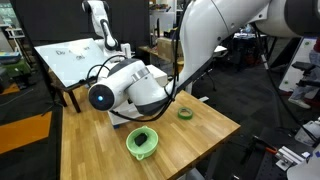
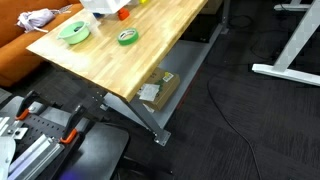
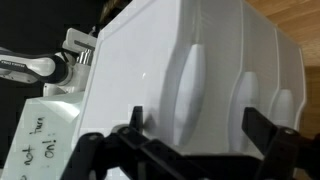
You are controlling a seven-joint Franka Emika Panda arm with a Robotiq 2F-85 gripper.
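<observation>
A white drawer unit [image 3: 130,65] fills most of the wrist view, with several rounded handles along its front. My gripper is open at the bottom of that view. Its dark fingers [image 3: 274,140] stand apart, and one drawer handle [image 3: 190,92] appears between them; whether they touch it I cannot tell. In exterior view 1 the white arm [image 1: 135,85] arches over the wooden table and hides much of the drawer unit and the fingertips. Part of the unit [image 2: 104,5] shows at the top edge of exterior view 2.
A green bowl [image 1: 142,153] with a dark item inside stands near the table's front edge. To its right lies a green tape roll [image 1: 185,114]. A small red object [image 2: 124,13] sits near the drawer unit. Bare wood [image 2: 120,65] lies in front.
</observation>
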